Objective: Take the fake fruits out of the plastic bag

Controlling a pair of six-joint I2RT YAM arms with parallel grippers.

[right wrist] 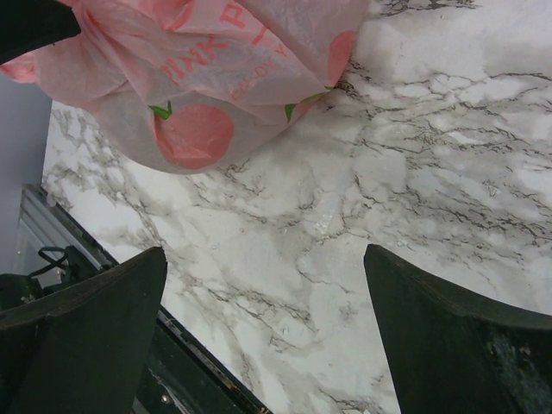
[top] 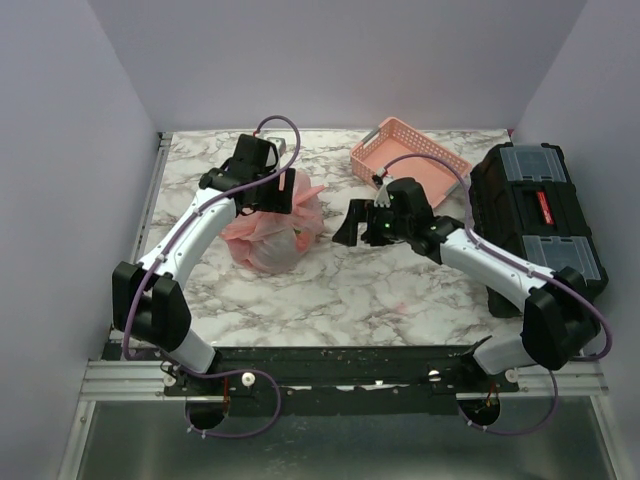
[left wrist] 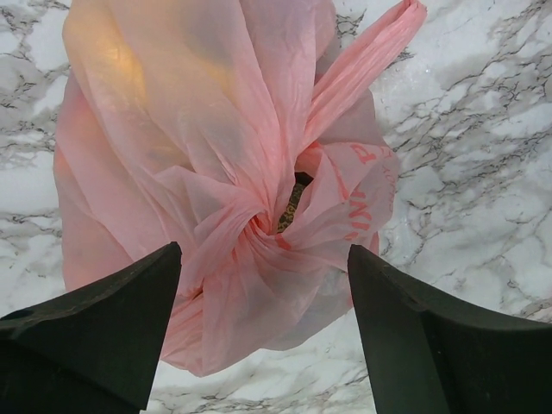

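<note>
A pink translucent plastic bag (top: 268,248) rests on the left half of the marble table. In the left wrist view the bag (left wrist: 198,155) is twisted into a knot, with one handle end sticking up and a small dark gap beside the knot. Yellow-orange fruit shapes show dimly through its film. My left gripper (top: 268,200) hangs over the bag, fingers apart, nothing between them. Right of the bag, my right gripper (top: 362,222) is open above bare table. Its wrist view shows the bag's printed side (right wrist: 194,129) at the upper left.
An empty pink basket (top: 400,150) stands at the back, right of centre. A black toolbox (top: 535,215) fills the right edge. The table's front middle (top: 330,310) is clear.
</note>
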